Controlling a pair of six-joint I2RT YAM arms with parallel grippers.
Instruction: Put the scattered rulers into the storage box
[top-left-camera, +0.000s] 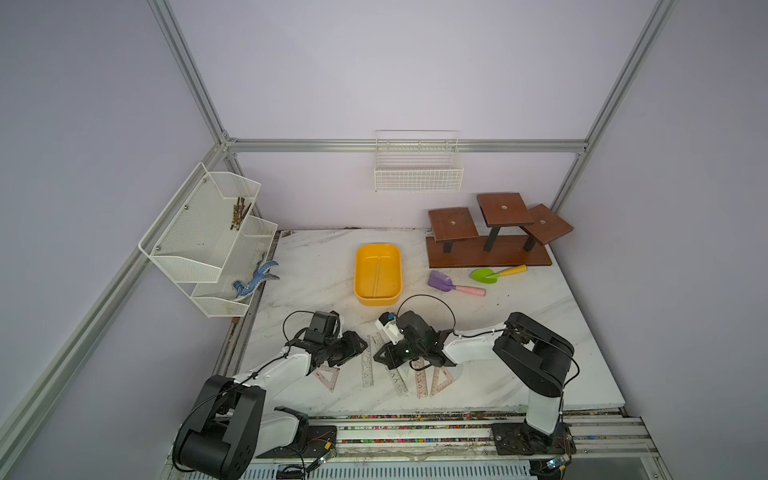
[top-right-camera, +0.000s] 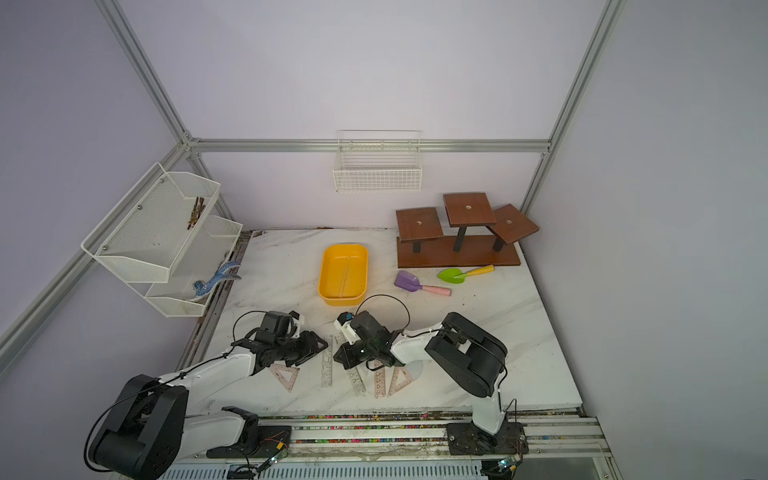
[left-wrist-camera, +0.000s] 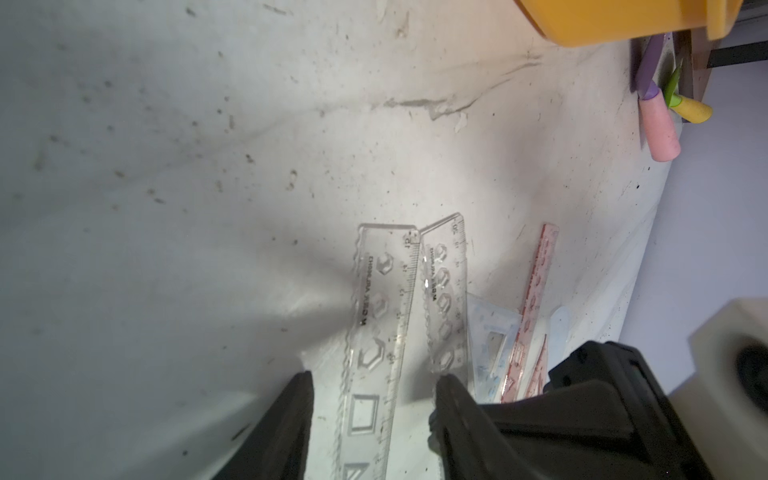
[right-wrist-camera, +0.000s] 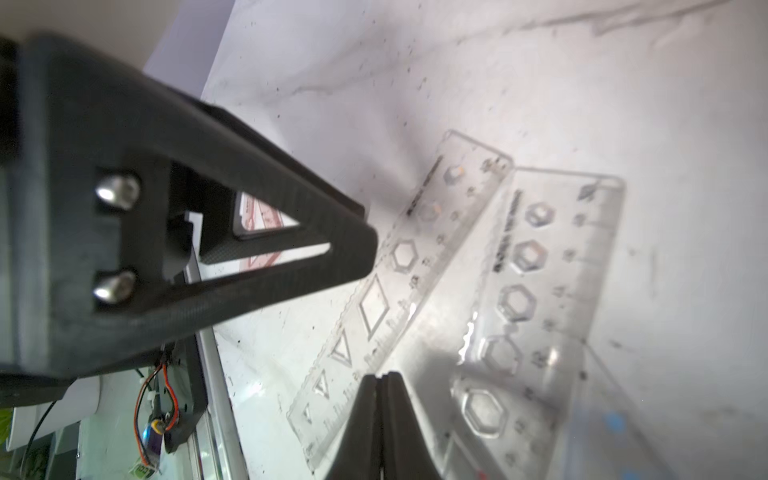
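Two clear rulers lie on the marble tabletop, nearly touching at their far ends: the left ruler (left-wrist-camera: 376, 304) and the right ruler (right-wrist-camera: 552, 264). My right gripper is shut with its fingertips pressed together, nothing between them; both rulers lie outside its fingers. Open over the left ruler, my left gripper has its fingers apart on either side of it. Pink rulers and triangles are near the front: a pink ruler (top-left-camera: 421, 382), a triangle (top-left-camera: 440, 381) and another triangle (top-left-camera: 327, 378). The yellow storage box (top-left-camera: 359, 276) stands behind the arms.
The two grippers are close together. A purple scoop (top-left-camera: 440, 280) and a green scoop (top-left-camera: 483, 275) lie right of the box, before a brown stepped stand (top-left-camera: 488, 252). White mesh shelves (top-left-camera: 200, 232) hang at the left. Tabletop left of the box is clear.
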